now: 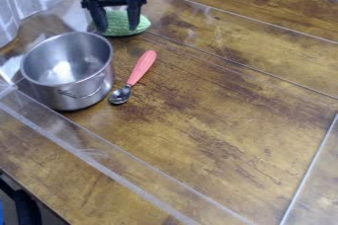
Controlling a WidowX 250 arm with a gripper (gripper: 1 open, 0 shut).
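Observation:
The black gripper is at the top left, pointing down over a green cloth or mat that lies against the back wall; whether its fingers hold any of it cannot be told. A steel pot stands at the left, in front of the gripper. Beside the pot lies a spoon with a pink handle, its steel bowl pointing toward the front.
The wooden worktop is clear across the middle and right. A grey wall runs along the back left, and a dark edge borders the top right.

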